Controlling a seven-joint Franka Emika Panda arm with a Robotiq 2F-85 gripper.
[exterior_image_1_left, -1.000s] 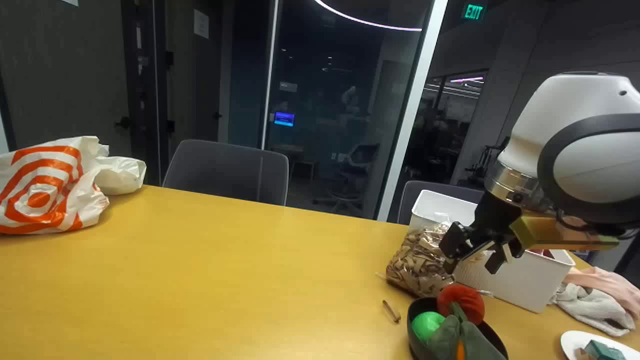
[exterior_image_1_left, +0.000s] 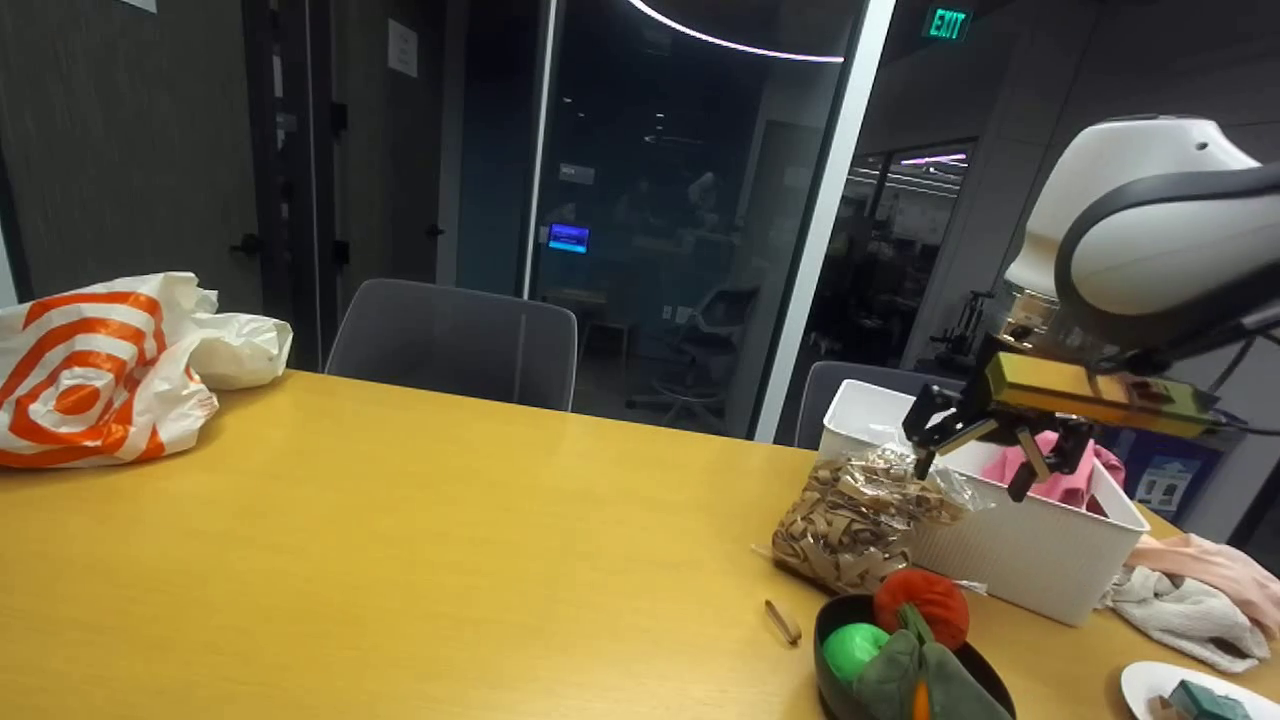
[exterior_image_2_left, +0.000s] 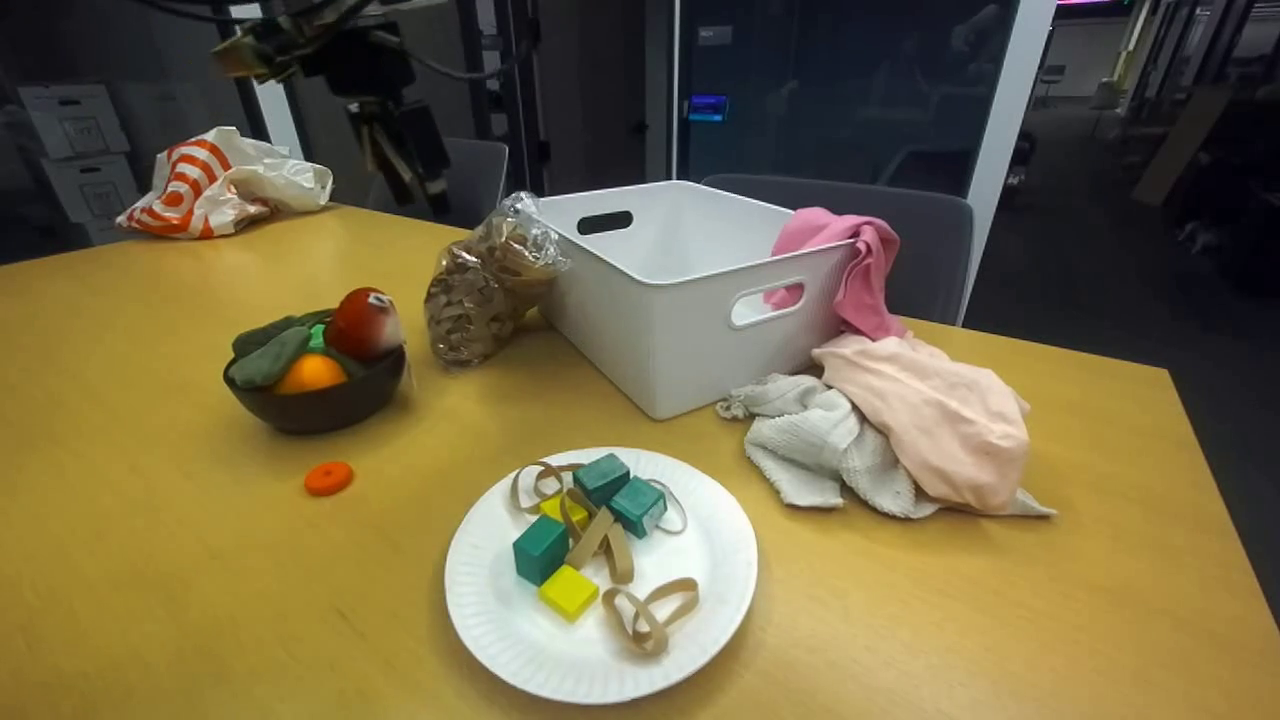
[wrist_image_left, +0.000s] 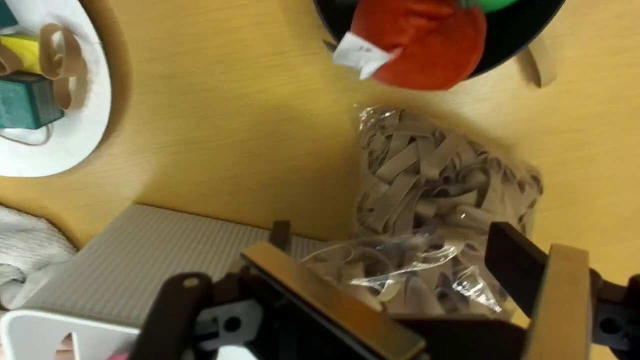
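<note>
My gripper (exterior_image_1_left: 974, 462) is open, with its black fingers (wrist_image_left: 561, 300) spread wide. In the wrist view, part of a clear plastic bag of tan rubber bands (wrist_image_left: 438, 180) shows beyond and between the fingers, but nothing is gripped. The bag leans against the side of a white bin (exterior_image_2_left: 624, 306) on the table. From exterior view 1, the gripper appears above the bag's top and the bin's near rim. A pink cloth (exterior_image_2_left: 846, 258) hangs over the bin's edge.
A black bowl (exterior_image_2_left: 318, 414) of toy food stands near the bag. A white plate (exterior_image_2_left: 492, 624) holds blocks and rubber bands. Grey cloth (exterior_image_2_left: 792, 450) and peach cloth (exterior_image_2_left: 948, 420) lie beside the bin. An orange disc (exterior_image_2_left: 329, 478) is near the bowl. The table's left part (exterior_image_1_left: 480, 540) is clear except for a white and orange plastic bag.
My gripper has risen and shifted slightly right, away from the bowl. The top of the bag now spreads further right toward the bin. More of the pink cloth is visible.
</note>
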